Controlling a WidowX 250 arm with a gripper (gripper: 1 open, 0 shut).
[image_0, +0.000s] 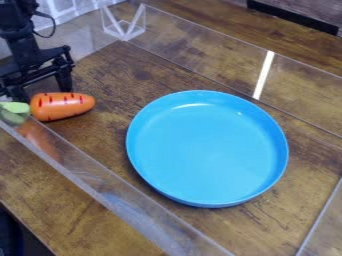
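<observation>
An orange toy carrot (62, 105) with dark marks and a pale green top (15, 112) lies on the wooden table at the left. Just above it, at the left edge, is my black gripper (36, 63), partly out of view, its lower parts close to the carrot. Whether it is open or shut cannot be made out. A large blue plate (206, 148) rests to the right of the carrot, apart from it.
Clear plastic walls run along the lower left and the right side, partly in front of the carrot's top. A white bracket (123, 25) stands at the back left. The wood between carrot and back wall is bare.
</observation>
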